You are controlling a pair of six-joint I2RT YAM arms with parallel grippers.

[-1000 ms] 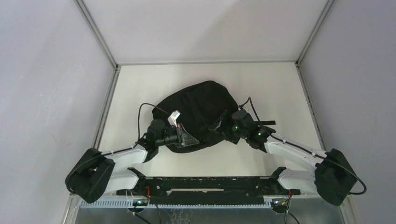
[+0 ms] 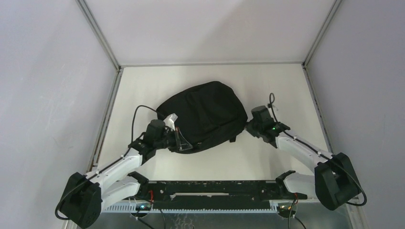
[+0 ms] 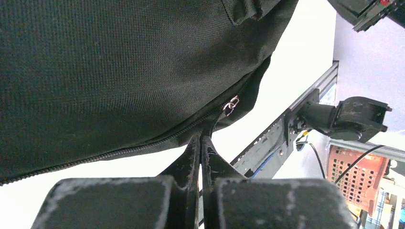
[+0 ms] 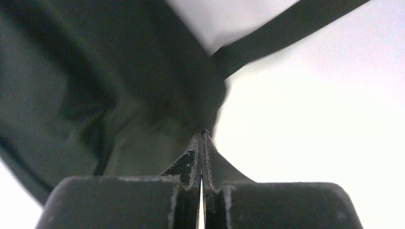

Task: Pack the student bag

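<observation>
The black bag (image 2: 205, 109) lies flat on the white table with its zipped edge toward the front. My left gripper is shut at that edge. A thin dark pull cord (image 3: 213, 126) runs from the metal zipper slider (image 3: 231, 105) down to its fingertips and appears pinched there. In the right wrist view, my right gripper is shut, its tips over the bag's blurred side edge (image 4: 191, 105). Nothing clear shows between its fingers. From above, this gripper (image 2: 248, 128) stands at the bag's right corner.
A black strap (image 4: 282, 36) sticks out from the bag across the table. Bare table (image 2: 200, 169) lies in front of the bag, and also behind it. A dark rail (image 2: 215, 187) borders the front.
My right gripper has moved right, from over the bag's front right part to its right corner. My left arm has shifted slightly left, its gripper staying by the zipped edge.
</observation>
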